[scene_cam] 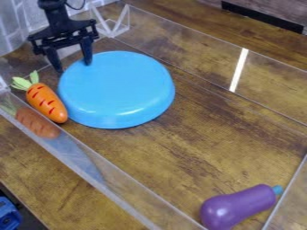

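A black gripper [63,34] hangs at the top left, just above and behind a blue round disc [117,88]; whether its fingers are open or shut is hard to tell. An orange toy carrot [46,101] with a green top lies along the disc's left side. A purple toy eggplant [238,207] lies at the bottom right.
Clear plastic walls [114,181] border the wooden surface [192,148] along the lower left, back and right. A small blue object [6,214] sits outside at the bottom left. The middle and right of the surface are bare except for the eggplant.
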